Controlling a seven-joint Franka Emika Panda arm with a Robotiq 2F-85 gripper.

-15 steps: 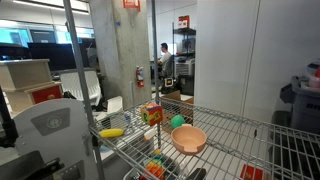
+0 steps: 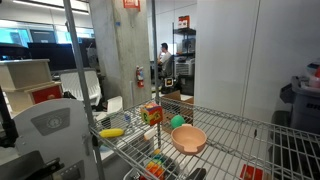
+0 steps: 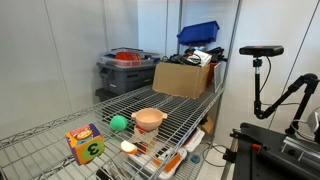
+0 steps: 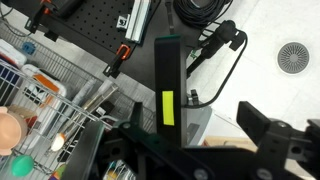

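Note:
In the wrist view my gripper shows along the bottom edge, dark and blurred. Its fingers stand apart, and no object is visible between them. Below it lies a dark surface with a long black piece (image 4: 171,70) bearing a yellow-green patch. On a wire rack sit a peach-coloured bowl (image 2: 188,138), a green ball (image 2: 177,121), a colourful box (image 2: 152,113) and a yellow item (image 2: 111,133). The bowl (image 4: 9,132) and the green ball (image 4: 22,166) appear at the far left of the wrist view, away from the gripper.
Black cables (image 4: 203,10) coil on the dark surface, beside tools with orange handles. A floor drain (image 4: 294,57) marks pale floor to the right. Behind the rack stand a cardboard box (image 3: 181,78) and grey bins (image 3: 126,76). Much of the rack's far side (image 2: 265,140) is bare.

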